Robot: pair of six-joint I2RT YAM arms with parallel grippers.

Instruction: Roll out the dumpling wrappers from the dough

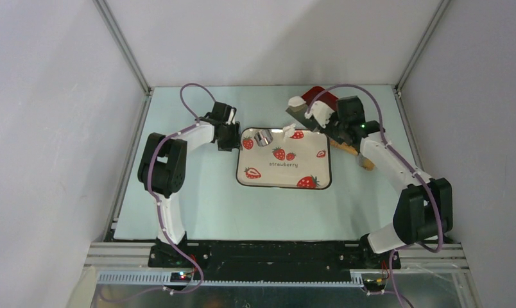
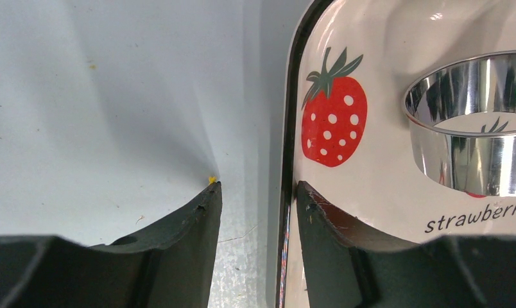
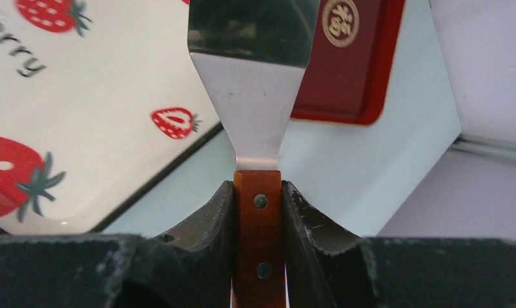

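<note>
The strawberry tray lies mid-table, with a steel ring cutter and a small white lump on it. My left gripper hangs at the tray's left rim, fingers apart with nothing between them. My right gripper grips the wooden handle of a steel spatula, held over the tray's back-right corner and the red tray. In the top view a white piece shows at the blade's far end; whether it rests on the blade is hard to tell, likely dough.
A wooden board or tool lies right of the strawberry tray, partly hidden by my right arm. The table left of and in front of the strawberry tray is clear.
</note>
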